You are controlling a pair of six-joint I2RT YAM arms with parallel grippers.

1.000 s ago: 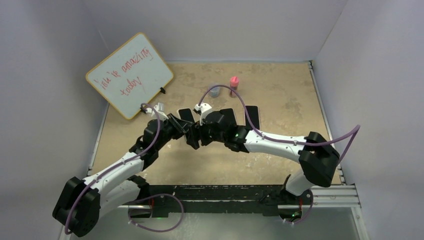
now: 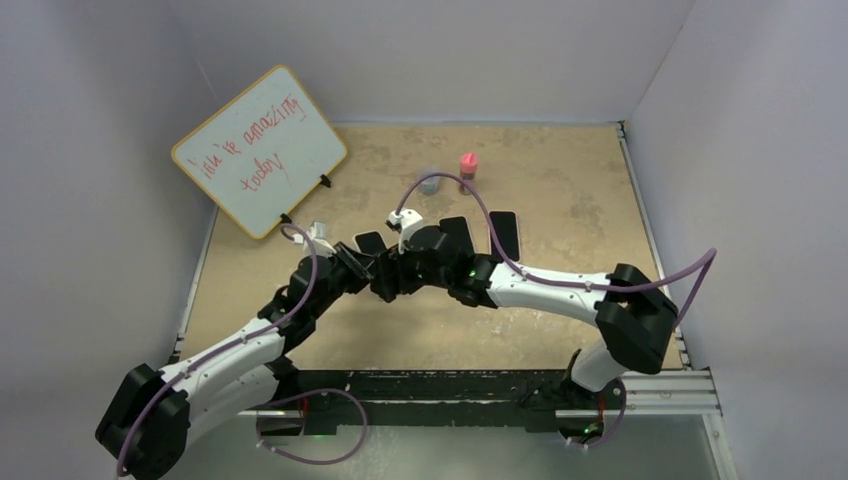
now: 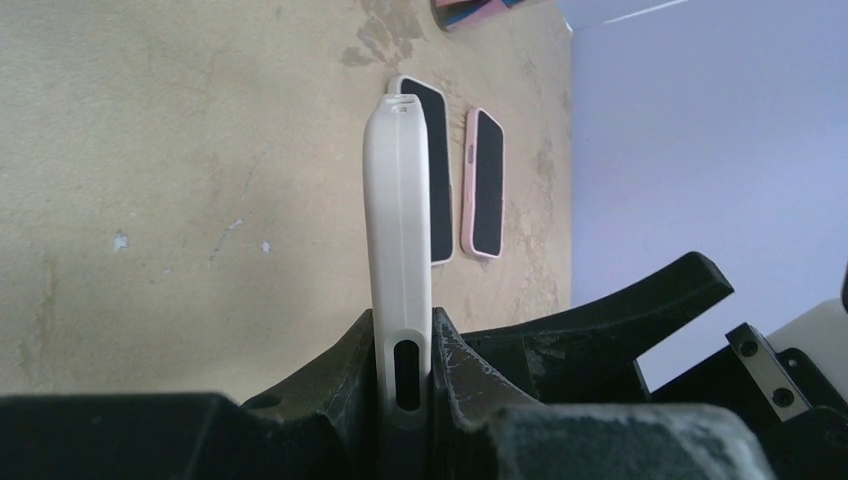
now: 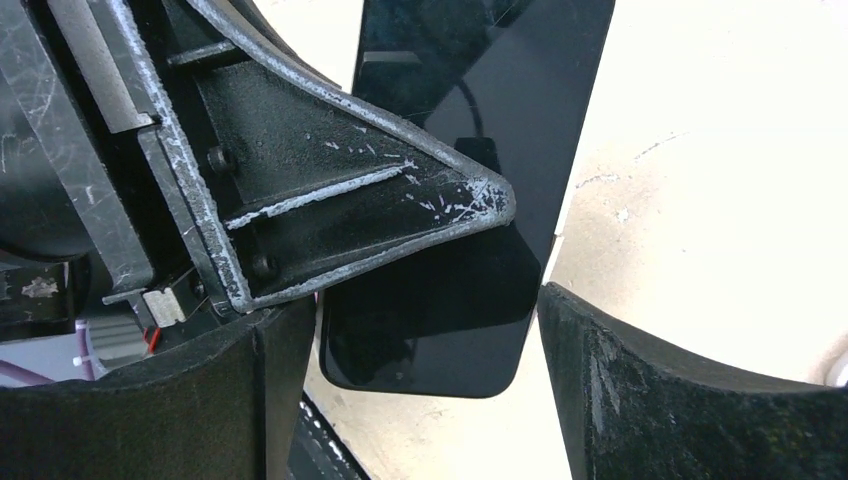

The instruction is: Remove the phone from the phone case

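My left gripper (image 2: 362, 262) is shut on a cased phone (image 3: 398, 220), seen edge-on in the left wrist view as a white case side. In the right wrist view the phone's dark face (image 4: 430, 340) lies between the fingers of my right gripper (image 2: 385, 272), which are part open around one end. A black finger of the other gripper crosses that face. Whether the right fingers touch the phone, I cannot tell. In the top view the joined grippers mostly hide the held phone.
Two phones lie on the table to the right, one dark (image 3: 438, 170), one pink-cased (image 3: 486, 180). The held phone's end shows behind the grippers. A pink-topped bottle (image 2: 468, 170) and a clear cup (image 2: 430, 185) stand at the back. A whiteboard (image 2: 258, 150) occupies the back left. The front is clear.
My left arm has moved slightly down and toward the front since a second ago. The right arm has shifted only a little, with both grippers staying together.
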